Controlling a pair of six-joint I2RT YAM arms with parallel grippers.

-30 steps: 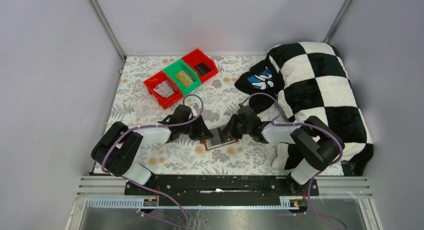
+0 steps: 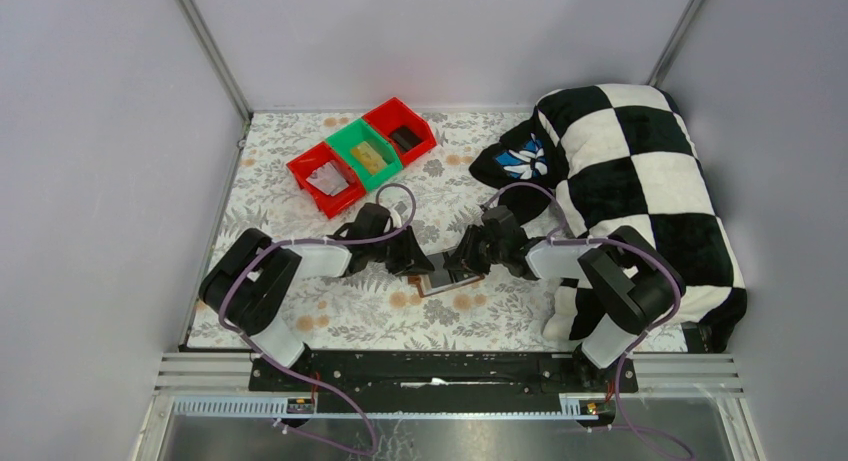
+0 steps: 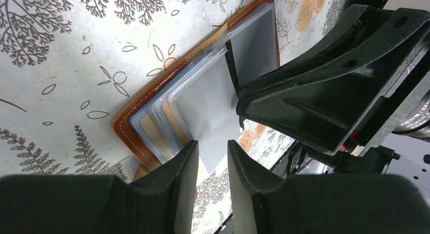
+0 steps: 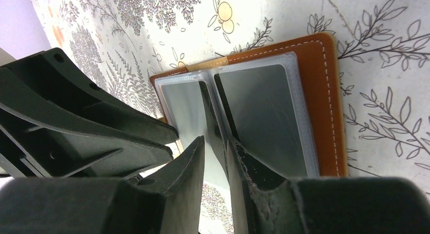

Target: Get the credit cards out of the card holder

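Note:
An open brown card holder (image 2: pixel 443 276) with clear sleeves holding grey cards lies on the floral mat between both grippers; its brown edge (image 4: pixel 322 107) fills the right wrist view's middle right. My left gripper is over the layered sleeves at one end, fingertips a little apart, at the sleeve edges. My right gripper has its fingertips at the dark slot between two sleeves, slightly parted; whether anything is between them is unclear. In the left wrist view the right gripper's body covers part of the holder.
Red, green and red trays (image 2: pixel 368 153) with small items sit at the back left. A checkered cushion (image 2: pixel 652 181) with a dark piece beside it fills the right side. The mat front-left and back-middle is clear.
My left arm has moved slightly rightward over the holder. My right arm has shifted slightly, staying over the holder.

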